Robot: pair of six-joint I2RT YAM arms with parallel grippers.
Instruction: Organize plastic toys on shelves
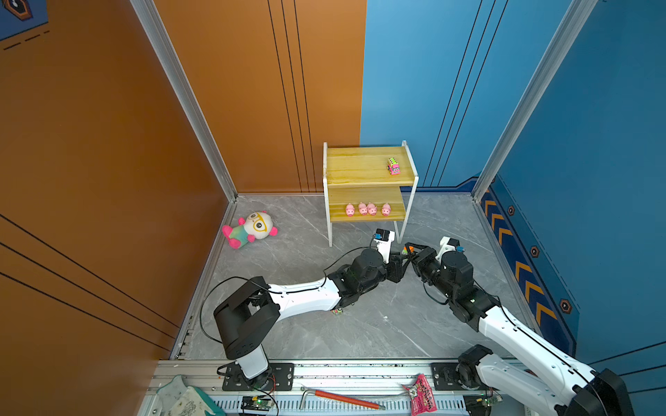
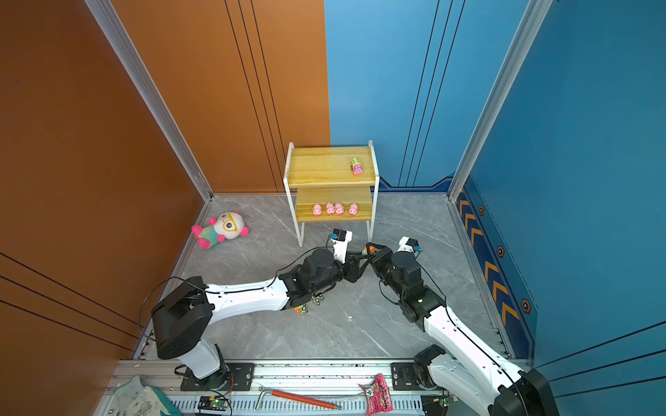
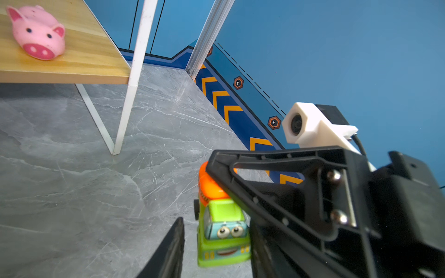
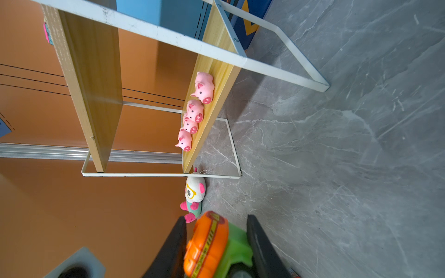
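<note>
An orange-and-green toy truck (image 3: 224, 227) with a face hangs above the floor in front of the shelf, held from two sides. My right gripper is shut on it, one finger on each side. My left gripper is also shut on it, with the face end between its fingers; the top views mostly hide this meeting point. On the upper board of the shelf (image 1: 357, 166) stands a pink-and-green toy (image 1: 393, 166). Several pink pigs (image 4: 194, 111) sit in a row on the lower board.
More small toys (image 2: 301, 309) lie on the floor, partly covered by the left arm. A plush doll (image 1: 249, 228) lies left of the shelf. White posts (image 4: 153, 32) frame the shelf's sides. The upper board's left and middle are bare.
</note>
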